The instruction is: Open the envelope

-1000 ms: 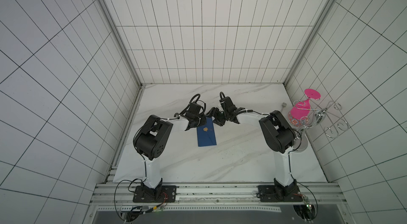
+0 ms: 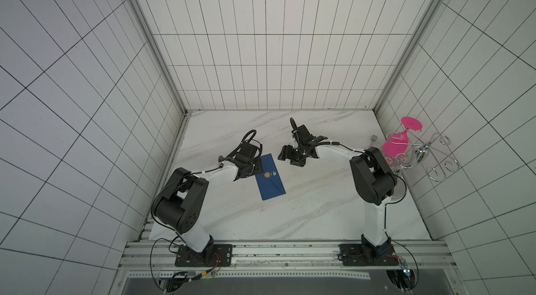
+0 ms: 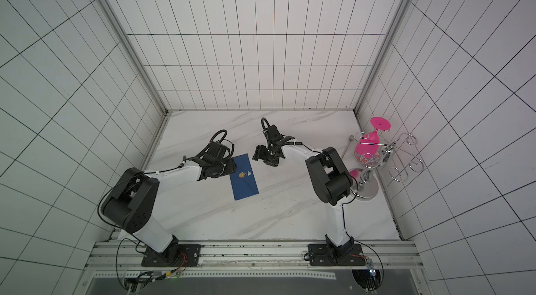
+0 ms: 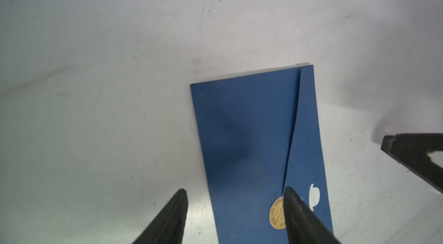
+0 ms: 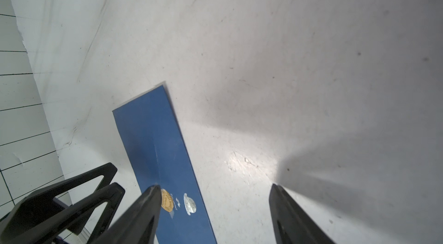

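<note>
A dark blue envelope (image 2: 270, 183) (image 4: 249, 142) (image 5: 161, 151) lies flat on the white table between my arms, with a long flap line along one side, a gold seal (image 4: 276, 211) and a small white patch (image 4: 313, 196) beside it. My left gripper (image 2: 254, 163) is over the left part of the envelope, fingers apart, nothing seen between them. My right gripper (image 3: 259, 155) hangs just right of the envelope's far end, also with fingers apart and empty, over bare table and the envelope's edge.
At the table's right edge stands a chrome stand (image 2: 421, 154) with rings and a pink object (image 2: 395, 143). Tiled walls (image 3: 251, 43) enclose the sides and back. The rest of the white table (image 2: 318, 211) is clear.
Over the last second my left arm has moved left and toward the front. My right arm has shifted slightly right. The envelope has shifted and turned slightly toward the front.
</note>
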